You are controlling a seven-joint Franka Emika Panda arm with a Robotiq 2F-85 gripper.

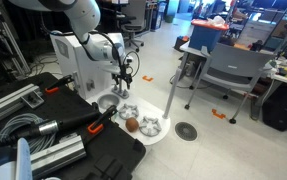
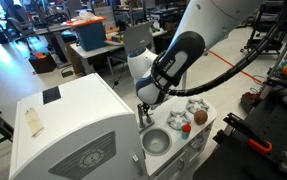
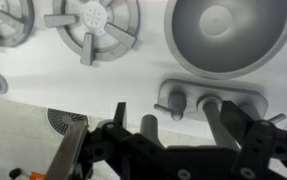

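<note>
My gripper stands open over the back of a white toy kitchen counter [image 3: 123, 75], its dark fingers [image 3: 67, 150] wide apart in the wrist view. Nothing shows held between them. A grey faucet [image 3: 212, 99] with small knobs sits close to the right finger, which overlaps part of its base; whether they touch I cannot tell. Beyond it lies the round grey sink [image 3: 223, 45], empty. In exterior view 2 the arm [image 2: 148, 75] reaches down near the faucet, behind the sink [image 2: 156, 142].
Grey burners [image 3: 95, 25] lie beside the sink. A brown ball [image 1: 132, 125] rests on the burner side, with a small red object [image 2: 186, 128] nearby. A tall white panel [image 2: 68, 140] rises beside the arm. Open floor [image 1: 218, 150] spreads past the counter.
</note>
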